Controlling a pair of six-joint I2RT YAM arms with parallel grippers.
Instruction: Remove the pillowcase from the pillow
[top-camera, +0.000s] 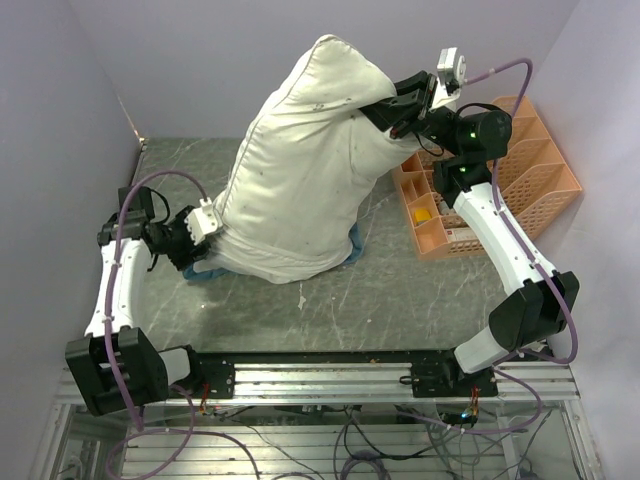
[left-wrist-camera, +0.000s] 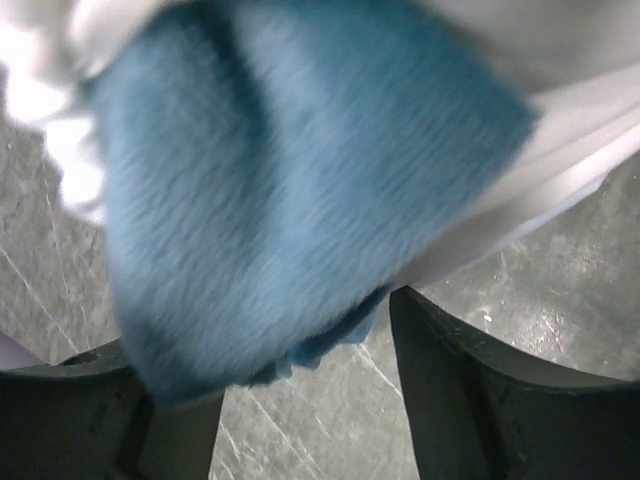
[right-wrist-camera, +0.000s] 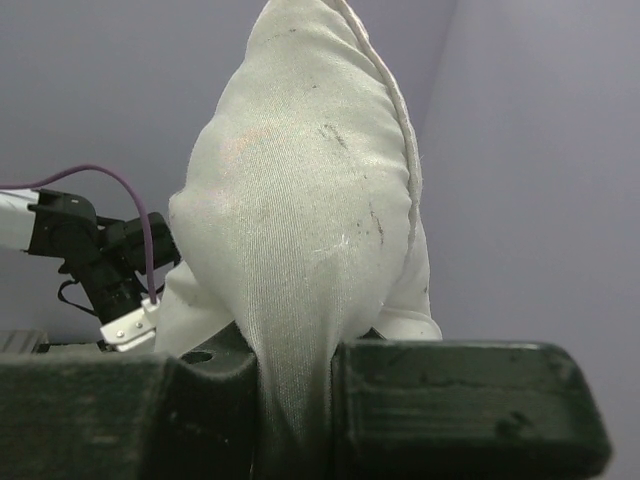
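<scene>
A white pillow (top-camera: 296, 170) is lifted at its upper right end by my right gripper (top-camera: 388, 112), which is shut on the white fabric (right-wrist-camera: 292, 230). Blue cloth (top-camera: 355, 250) shows beneath its lower end. At the lower left end my left gripper (top-camera: 196, 244) is at the white and blue fabric. In the left wrist view blue cloth (left-wrist-camera: 270, 170) fills much of the space above and between the fingers, close to the lens; whether they grip it I cannot tell.
An orange divided organizer (top-camera: 535, 190) stands at the right behind my right arm. The grey tabletop (top-camera: 330, 315) is bare in front of the pillow, along the metal rail at the front edge.
</scene>
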